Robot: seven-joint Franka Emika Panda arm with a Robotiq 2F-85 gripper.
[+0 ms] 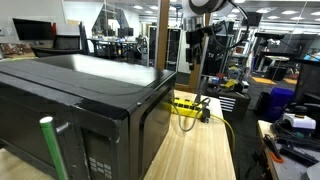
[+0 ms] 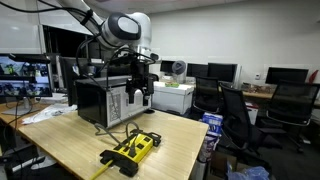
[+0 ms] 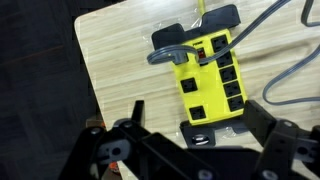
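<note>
A yellow and black power strip [image 3: 190, 99] lies on the wooden table in the wrist view, with dark outlets along one side and a grey cable crossing it. It also shows on the table in exterior view 2 [image 2: 130, 153] and beyond the microwave in exterior view 1 [image 1: 188, 108]. My gripper is open above the table, its fingers wide apart at the lower edge of the wrist view. Nothing is between them, and the strip appears below, apart from them. In exterior view 1 the dark gripper hangs high above the strip.
A large black microwave [image 1: 95, 92] takes up the table's other side. Grey and yellow cables trail around the strip. Bare wood [image 2: 185, 130] lies free to the right of the strip in exterior view 2. Office chairs [image 2: 245, 110] stand beyond the table.
</note>
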